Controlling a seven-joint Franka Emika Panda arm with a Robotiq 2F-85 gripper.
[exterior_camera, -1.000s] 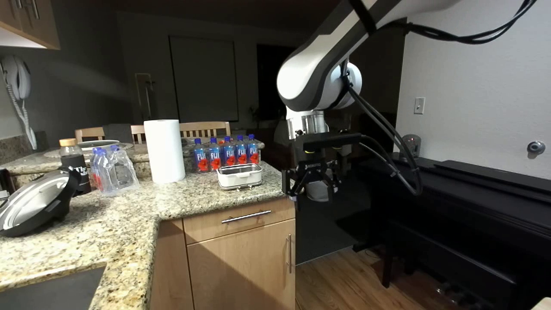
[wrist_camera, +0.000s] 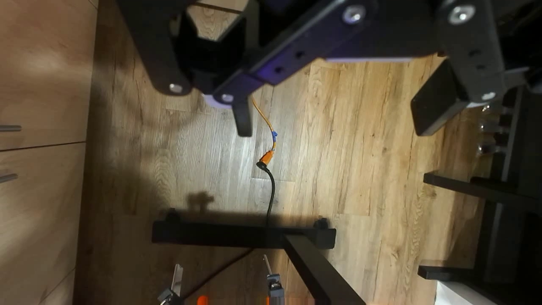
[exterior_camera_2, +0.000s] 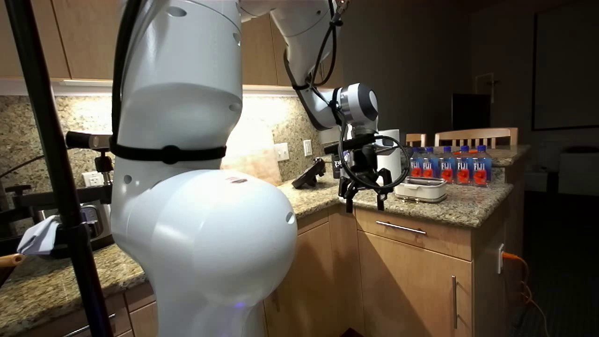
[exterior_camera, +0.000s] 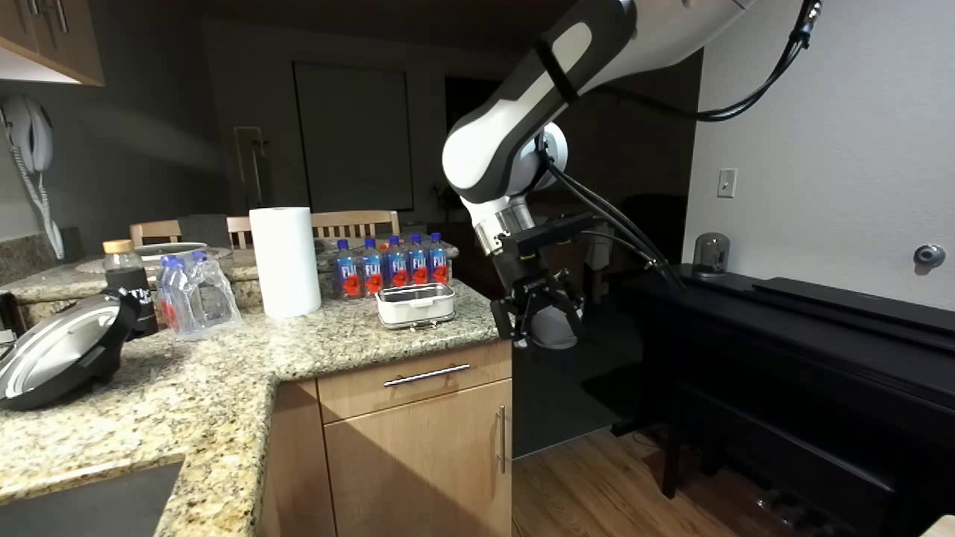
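Note:
My gripper [exterior_camera: 539,335] is open and empty, off the counter's end in exterior view 1. In exterior view 2 the gripper [exterior_camera_2: 365,207] hangs with its two fingers spread, left of the white rectangular container in the picture. Below the fingers [wrist_camera: 242,117] in the wrist view lie wooden floor, an orange-and-black cable and black stand parts. The white container [exterior_camera: 415,306] rests on a metal rack on the granite counter. Several Fiji water bottles [exterior_camera: 394,270] with blue caps stand in a row behind it.
A paper towel roll [exterior_camera: 284,262], wrapped clear bottles [exterior_camera: 197,294], a dark bottle [exterior_camera: 130,282] and a tilted lid [exterior_camera: 67,349] occupy the counter [exterior_camera: 215,385]. A black piano [exterior_camera: 788,340] stands to the right. An orange cable [wrist_camera: 266,156] crosses the floor.
The arm's wrist has shifted left in exterior view 1, and the gripper has gone from hanging upright to tilted. The counter objects have stayed where they were.

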